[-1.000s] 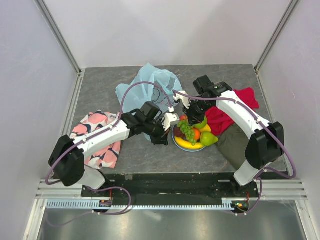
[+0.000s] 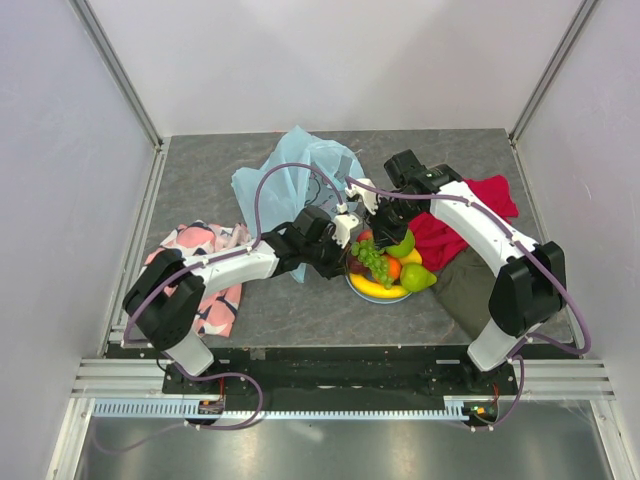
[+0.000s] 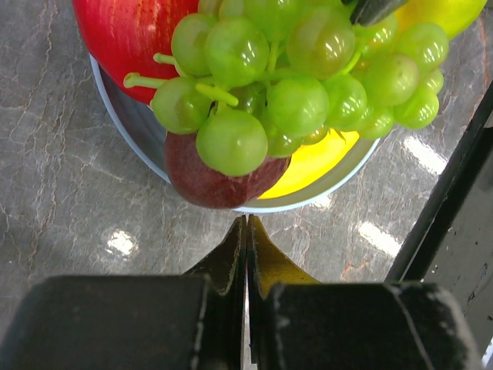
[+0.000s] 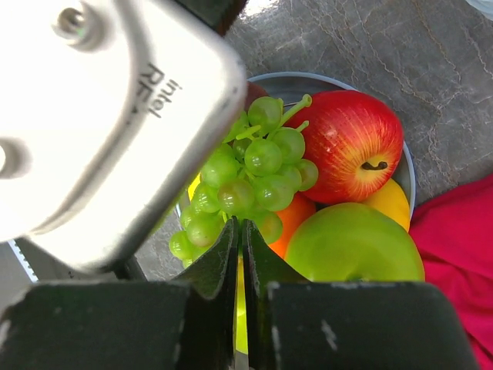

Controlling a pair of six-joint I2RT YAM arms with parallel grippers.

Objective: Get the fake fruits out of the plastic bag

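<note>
A bluish plate (image 3: 115, 116) holds grapes (image 3: 235, 54), a red apple (image 4: 347, 142), a green fruit (image 4: 347, 243), an orange, a pear (image 2: 416, 279), a dark plum-like fruit (image 3: 216, 181) and a banana (image 2: 380, 291). My left gripper is shut at the plate's rim beside the dark fruit, nothing between its fingers. My right gripper is shut over the grapes, with nothing visible between its tips. The light blue plastic bag (image 2: 275, 185) lies crumpled behind the left arm, away from the fruit.
A red cloth (image 2: 485, 200) and an olive cloth (image 2: 465, 295) lie at the right, a patterned cloth (image 2: 210, 310) at the left. Bare dark tabletop shows at the front middle and back left. Both arms are close together over the plate.
My left arm has swung toward the back and right, bringing its gripper closer to the plate. The right arm and the fruit show no clear movement.
</note>
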